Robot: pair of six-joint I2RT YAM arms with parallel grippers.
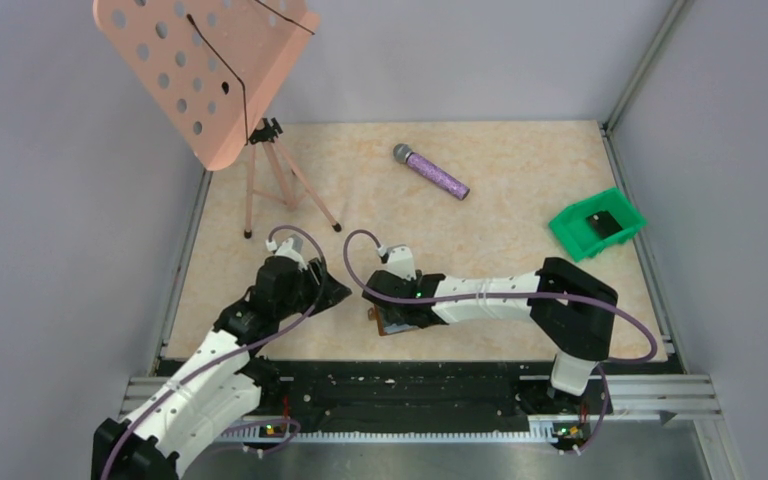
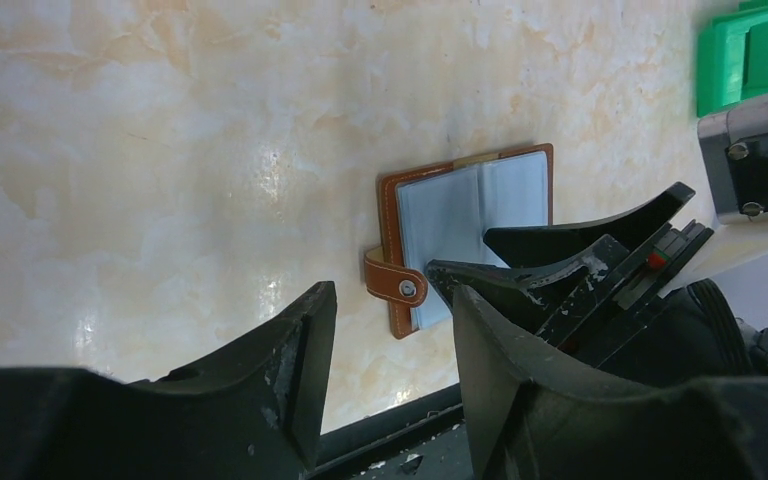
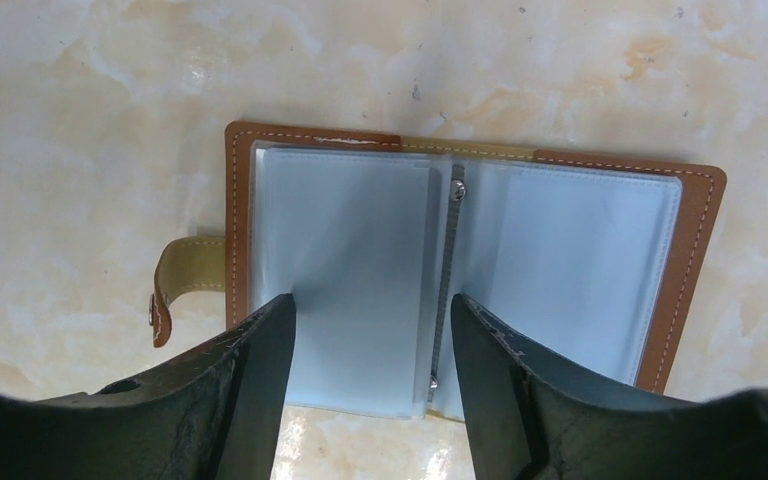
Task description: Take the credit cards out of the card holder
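Observation:
A brown leather card holder [image 3: 700,200] lies spread flat on the table, its clear sleeves [image 3: 360,230] facing up. A strap with a snap [image 3: 182,280] sticks out from its left side. No card can be made out for certain in the sleeves. My right gripper is over the holder, its fingers [image 3: 260,345] apart on either side of the left sleeve's middle with nothing visible gripped. In the left wrist view its tips are close to the sleeves; contact is unclear. My left gripper stands open and empty, left of the holder [image 2: 390,215].
A green bin [image 1: 572,232] with a dark item inside sits at the right. Toward the back lies a purple microphone [image 1: 435,173]. A pink stand on a tripod [image 1: 280,175] occupies the back left. The table between the microphone and the arms is bare.

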